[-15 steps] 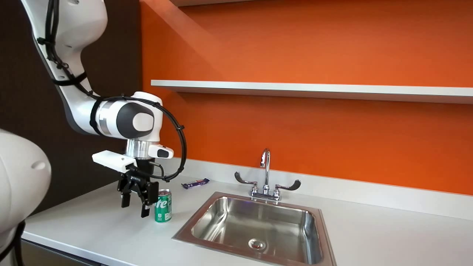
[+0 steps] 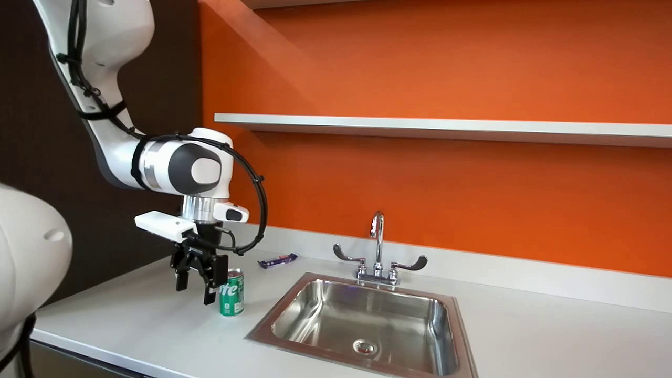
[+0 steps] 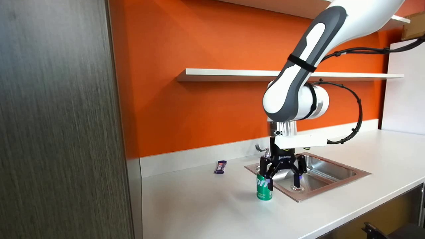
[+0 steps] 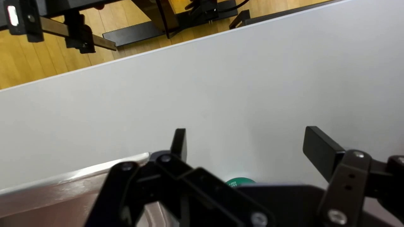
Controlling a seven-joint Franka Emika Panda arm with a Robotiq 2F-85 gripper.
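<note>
My gripper [image 2: 196, 293] points down over the counter, its fingers wide apart with nothing between them. A green soda can [image 2: 231, 296] stands upright on the counter, just to the gripper's right in exterior view 1. In exterior view 2 one finger overlaps the upper part of the can [image 3: 263, 191]; whether they touch, I cannot tell. The wrist view shows only a sliver of the can's green side, below the gap between the fingertips and mostly covered by the gripper body.
A purple-wrapped bar [image 2: 277, 260] lies near the back wall. The steel sink [image 2: 463, 327] with its faucet [image 2: 378, 245] is set into the counter right of the can. A white shelf [image 2: 441, 125] runs above. Bare counter [image 2: 138, 321] lies at the left.
My gripper has risen slightly and shifted a little to the right in exterior view 1, still open. The can and the wrapped bar have stayed where they were.
</note>
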